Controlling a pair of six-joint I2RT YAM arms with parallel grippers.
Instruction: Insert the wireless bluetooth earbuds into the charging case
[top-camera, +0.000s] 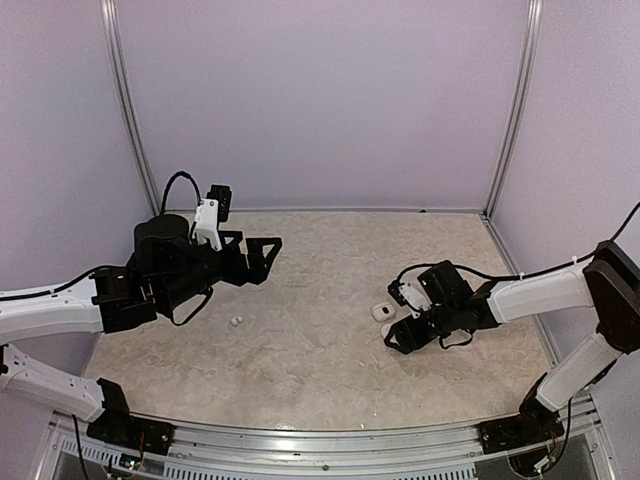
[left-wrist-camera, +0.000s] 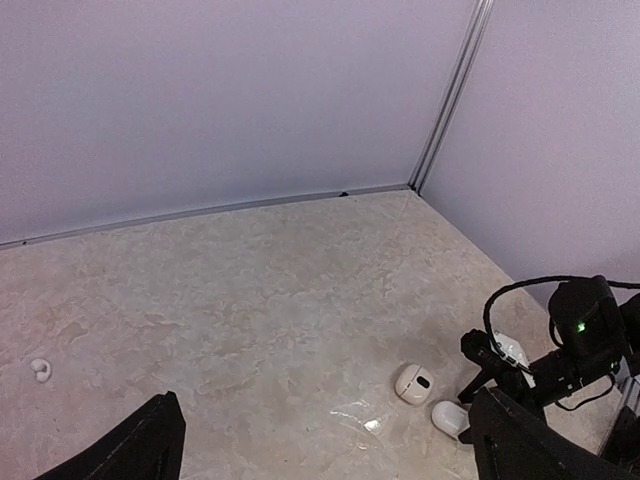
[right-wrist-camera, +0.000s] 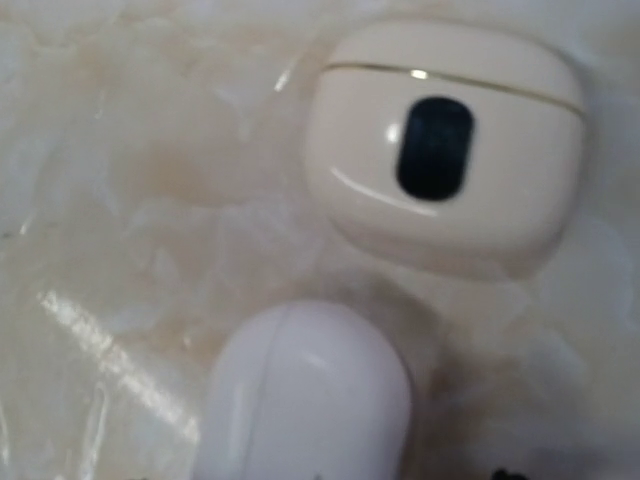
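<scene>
Two small cases lie on the table. The cream one (right-wrist-camera: 445, 170) shows a gold seam and a dark oval, and its lid looks closed. Just nearer, the rounded white case (right-wrist-camera: 310, 400) runs off the bottom of the right wrist view. My right gripper (top-camera: 392, 338) is low over the white case, fingers apart on either side of it; whether they touch it is unclear. Far to the left lie small white pieces, apparently the earbuds (top-camera: 236, 321), also visible in the left wrist view (left-wrist-camera: 41, 370). My left gripper (top-camera: 258, 258) hangs open and empty above the table.
Marbled table top (top-camera: 310, 370) lies bare between the earbuds and the cases. Pale walls (top-camera: 320, 110) enclose the back and sides. A metal rail (top-camera: 320, 445) runs along the front edge.
</scene>
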